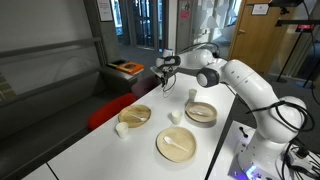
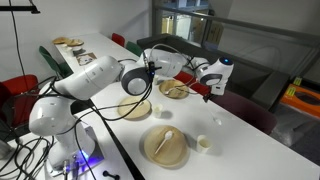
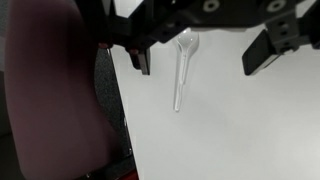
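My gripper is open, its two dark fingers (image 3: 259,54) wide apart with nothing held between them. Below it, on the white table (image 3: 235,125), lies a clear plastic spoon (image 3: 181,75); the spoon's upper end sits in the gap as the wrist view shows it, partly under the gripper body. In exterior view 1 the gripper (image 1: 160,78) hangs low over the far end of the table. From the other side, the gripper (image 2: 208,94) is near the table's edge by the dark seats. How far the fingers are above the surface I cannot tell.
A round plate (image 1: 178,150) with a light utensil on it stands nearest the arm's base. Another plate (image 1: 202,113), a basket-like tray (image 1: 127,117) and cups (image 1: 176,117) (image 1: 122,130) share the table. A maroon chair (image 3: 55,90) borders the table edge beside the gripper.
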